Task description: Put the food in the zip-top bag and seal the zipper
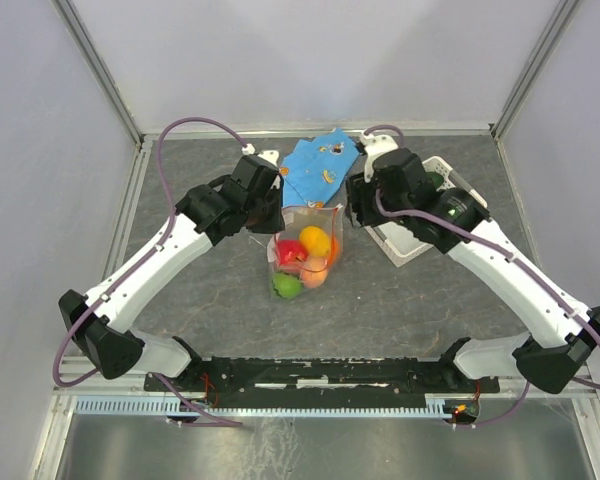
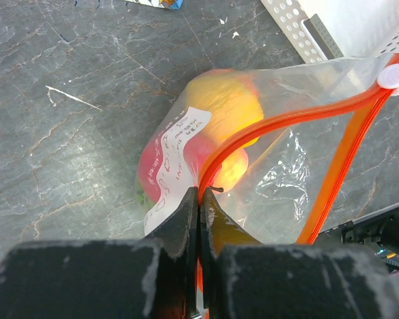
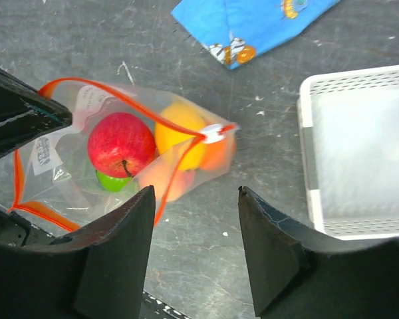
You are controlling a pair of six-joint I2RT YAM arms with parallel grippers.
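The zip bag (image 1: pixel 298 260) stands mid-table, orange zipper open, holding a red apple (image 3: pixel 122 145), a yellow fruit (image 3: pixel 180 136), a green item (image 1: pixel 286 285) and peach-orange fruit (image 1: pixel 314 273). My left gripper is shut on the bag's orange zipper edge (image 2: pixel 279 120). My right gripper is open to the right of the bag, with nothing between its fingers, near the white slider (image 3: pixel 214 133).
A white basket (image 3: pixel 359 153) sits at right, partly under my right arm in the top view, with a dark green item inside. A blue printed package (image 1: pixel 313 165) lies at the back. The left of the table is clear.
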